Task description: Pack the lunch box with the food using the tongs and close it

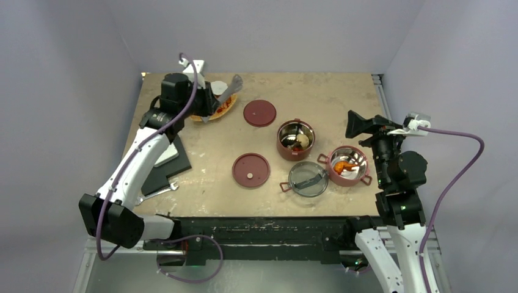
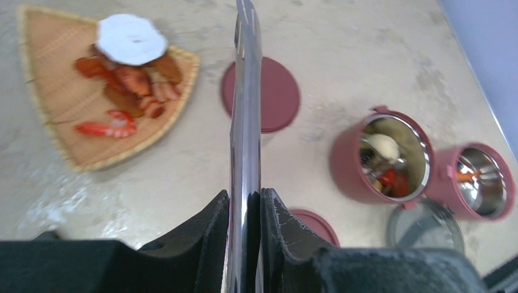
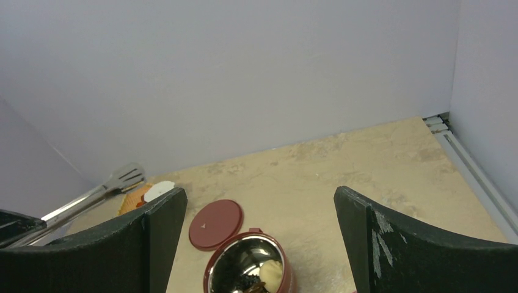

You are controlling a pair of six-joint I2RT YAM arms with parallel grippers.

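Observation:
Metal tongs (image 2: 244, 122) are held roughly level in my left gripper (image 1: 211, 104), its fingers closed around their handle, above a wicker tray (image 2: 55, 97) of food with a white piece (image 2: 131, 38) on it. A red pot (image 1: 287, 149) holds several food items. A smaller red pot (image 1: 357, 177) to its right has an orange piece (image 1: 345, 166) inside. A glass lid (image 1: 303, 191) lies between them, toward the front. My right gripper stands open and empty at the right side.
Two maroon lids (image 1: 259, 113) (image 1: 250, 165) lie on the table (image 1: 330, 97). A dark board (image 1: 177, 162) and a wrench (image 1: 162, 190) lie at front left. The back right is clear.

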